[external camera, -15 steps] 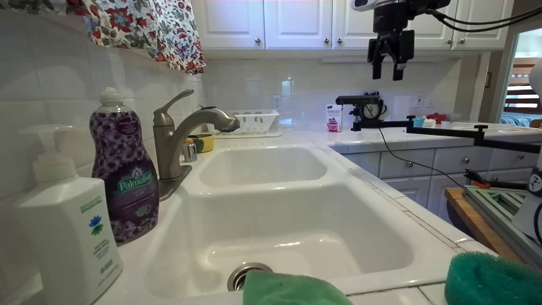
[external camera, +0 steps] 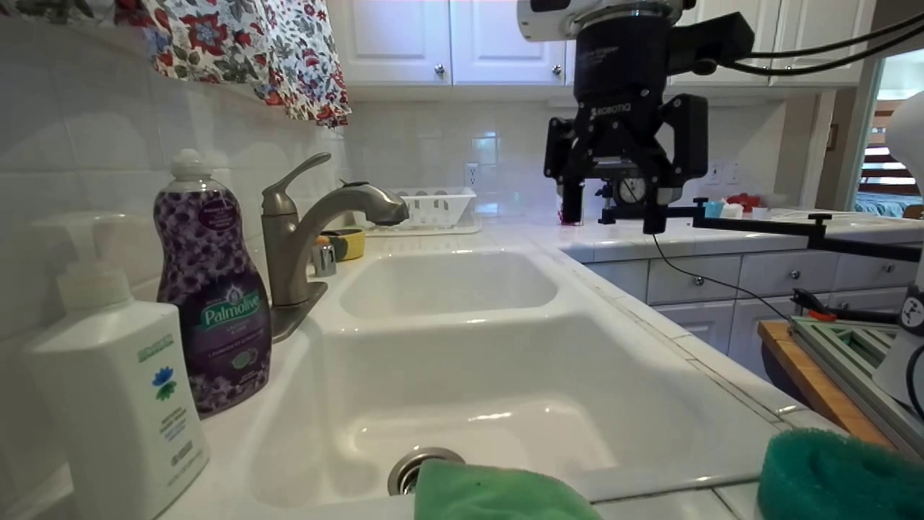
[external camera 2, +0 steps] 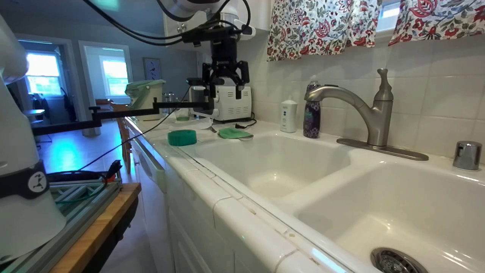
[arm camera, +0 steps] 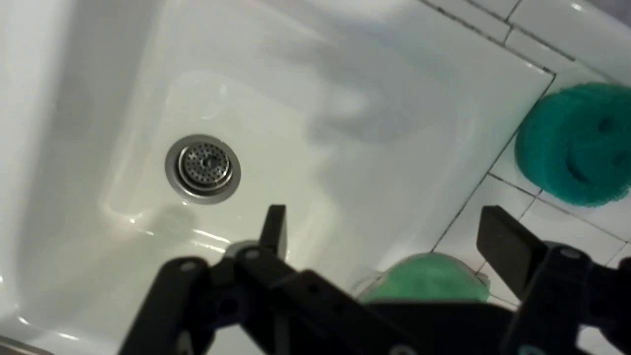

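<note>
My gripper [external camera: 611, 221] hangs in the air over the sink's front side, fingers pointing down. It is open, and in the wrist view nothing sits between its black fingers. Below it, a green cloth [arm camera: 429, 278] lies by the sink's corner, partly hidden by the gripper's body; the other exterior view shows this cloth [external camera 2: 234, 133] flat on the counter. A round teal scrubber [arm camera: 577, 145] with a smiling face rests on the tiles nearby, apart from the gripper. The white sink [external camera: 485, 390] is empty, with a metal drain [arm camera: 202, 169] in its floor.
A purple Palmolive bottle [external camera: 212, 303] and a white soap bottle [external camera: 125, 390] stand by the wall. The faucet [external camera 2: 379, 113] reaches over the sink. A toaster oven [external camera 2: 232, 104] stands behind the counter's far end. A black camera arm [external camera 2: 122, 113] extends at the side.
The cloth and scrubber look unmoved.
</note>
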